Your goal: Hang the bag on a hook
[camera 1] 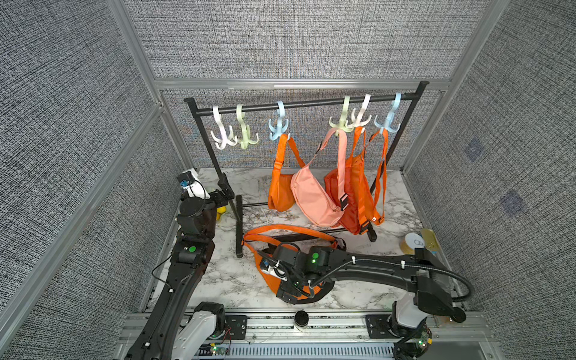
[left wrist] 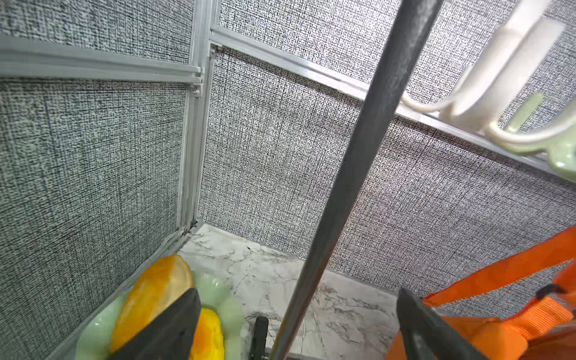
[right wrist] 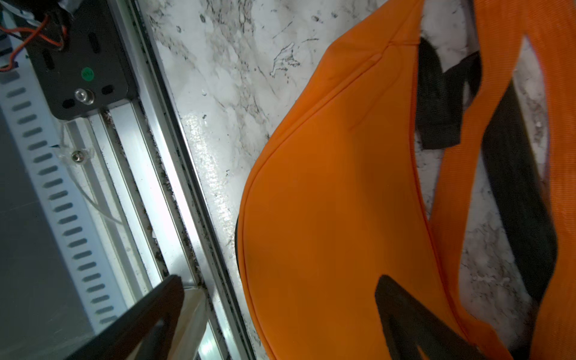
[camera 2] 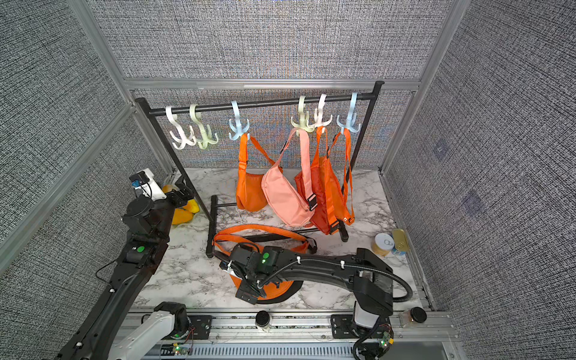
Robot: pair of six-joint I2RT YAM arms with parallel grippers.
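Note:
An orange bag (right wrist: pixel 336 216) lies flat on the marble table near the front, partly hidden under the right arm in both top views. My right gripper is open over its body, with straps to one side. My left gripper is open beside the rack's left upright (left wrist: pixel 348 174), which shows between its fingers. White, green and blue hooks (camera 1: pixel 278 123) hang on the rail; the white and green ones at the left end carry nothing.
Orange and pink bags (camera 1: pixel 315 198) hang from hooks at centre and right. A bowl with yellow items (left wrist: pixel 150 294) sits at the back left. Cans (camera 2: pixel 382 243) stand at the right edge.

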